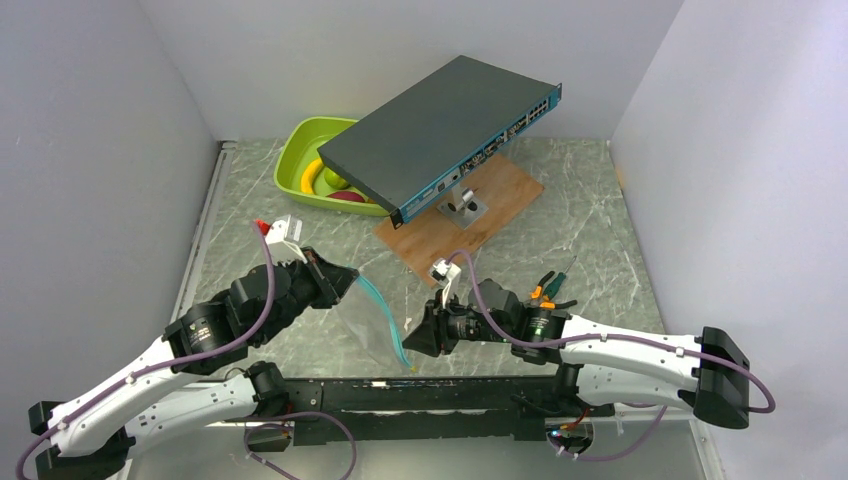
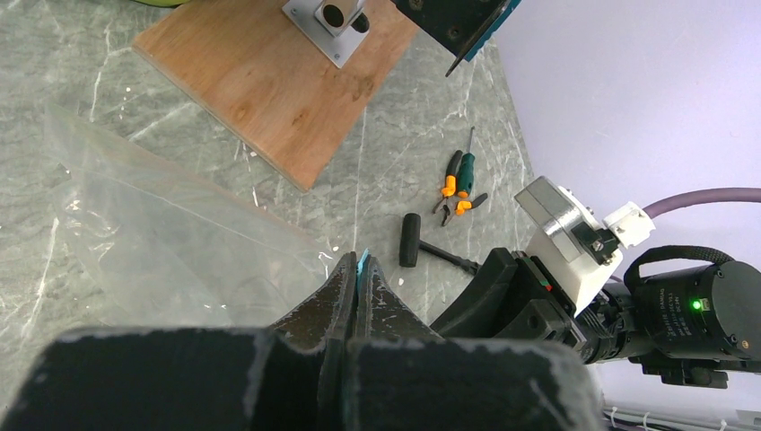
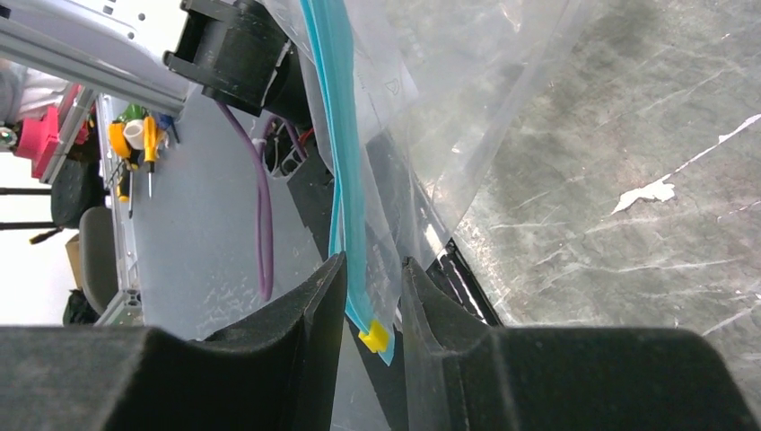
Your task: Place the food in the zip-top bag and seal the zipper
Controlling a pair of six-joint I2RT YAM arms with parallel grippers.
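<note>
The clear zip top bag [image 2: 188,242] hangs limp, with no food visible inside. My left gripper is shut on one end of its blue zipper strip [image 1: 381,303], a bit of blue showing between the fingertips. At the strip's other end is the yellow slider [image 3: 375,338]. My right gripper stands part open around that end; strip and slider lie in the gap, the left finger [image 3: 328,301] close beside the strip. A banana [image 1: 311,176], a green fruit [image 1: 334,179] and a dark red item [image 1: 346,196] are in the green bowl [image 1: 285,165].
A dark rack unit [image 1: 440,125] on a wooden board [image 1: 510,190] overhangs part of the bowl. Pliers and a screwdriver [image 2: 466,174] lie at the right, near a black hammer-like tool [image 2: 410,241]. Bare marble-patterned table surrounds the bag.
</note>
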